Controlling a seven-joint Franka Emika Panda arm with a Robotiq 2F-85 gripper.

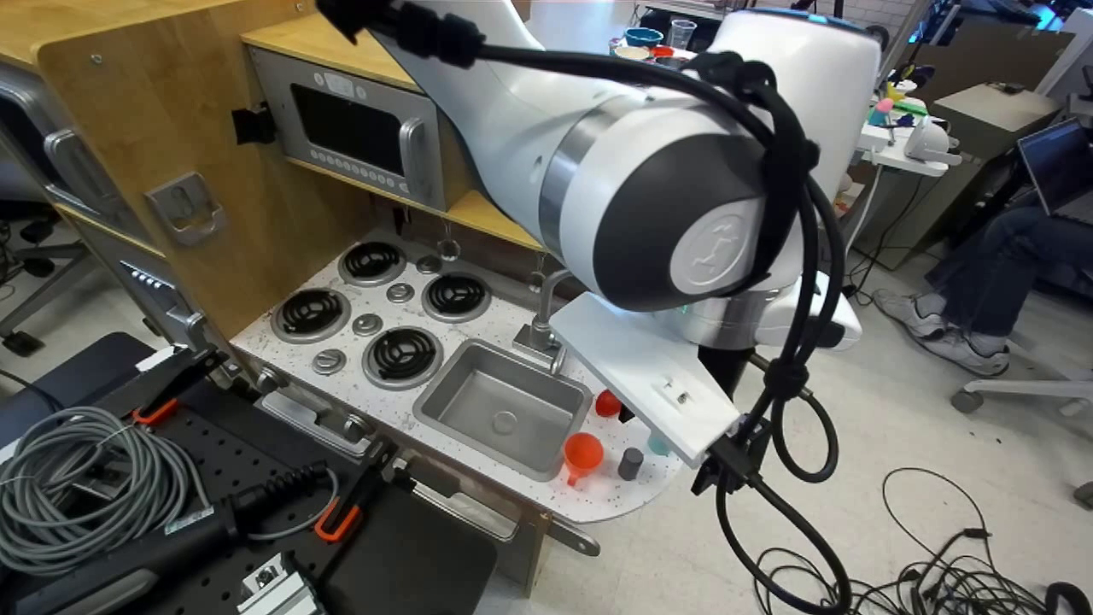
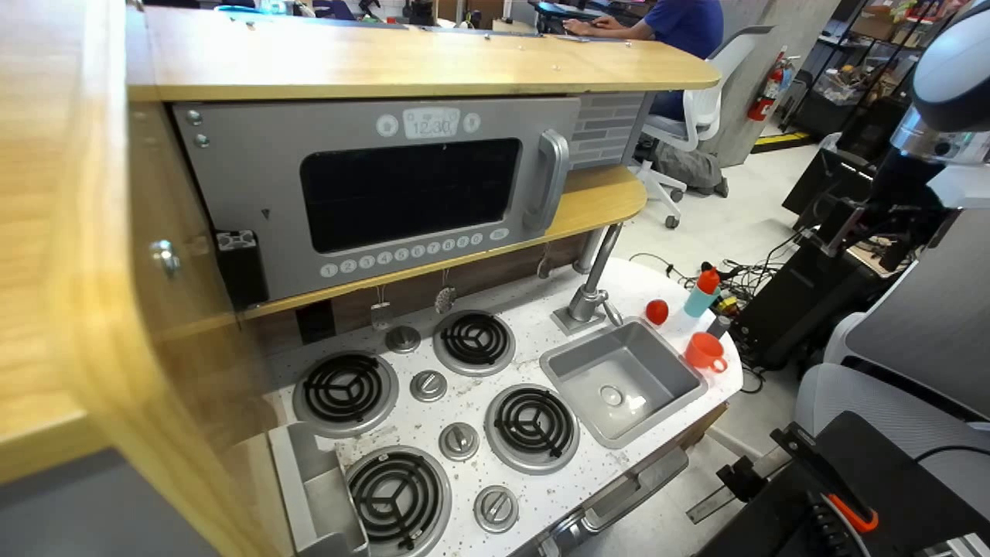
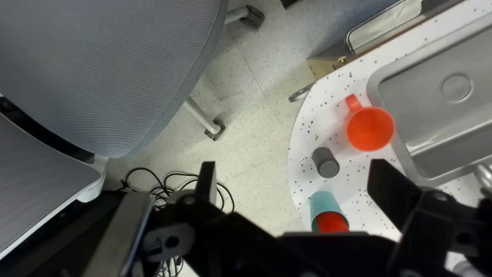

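Observation:
My gripper is open over the rounded counter end, its fingers wide apart and nothing between them. In the wrist view, an orange-red mug point(image 3: 370, 129), a dark grey cylinder point(image 3: 326, 163) and a teal cup point(image 3: 324, 204) with a red bottle point(image 3: 332, 222) in it are below the fingers. The second exterior view has the gripper point(image 2: 832, 227) at the upper right, well above the counter. There, a red ball-like thing point(image 2: 657, 312) lies behind the sink point(image 2: 608, 432). In the first exterior view, the arm largely hides the teal cup point(image 1: 657, 442).
A faucet point(image 2: 587, 302) rises behind the sink. Stove burners point(image 2: 474, 339) fill the counter's other side, under the microwave point(image 2: 408, 186) and wooden shelf. A grey chair point(image 3: 106, 69) stands close to the counter end. Cables point(image 1: 927, 553) lie on the floor.

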